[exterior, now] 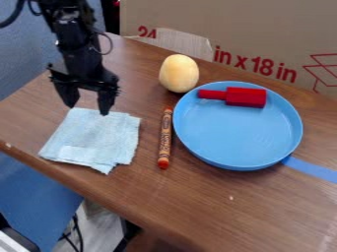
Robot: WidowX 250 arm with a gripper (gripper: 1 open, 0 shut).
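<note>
My black gripper (87, 98) hangs at the upper left with its fingers parted, just above a folded light-blue cloth (93, 142) on the wooden table, nothing visible between them. A long orange crayon-like stick (166, 139) lies to the right of the cloth. A blue plate (238, 138) holds a red brush-like object (245, 96) on its upper part. A pale yellow potato-like object (179, 73) stands behind the stick.
A cardboard box (237, 39) fills the background. Blue tape (317, 169) runs right of the plate. The table's front edge runs diagonally at lower left, and its front right area is clear.
</note>
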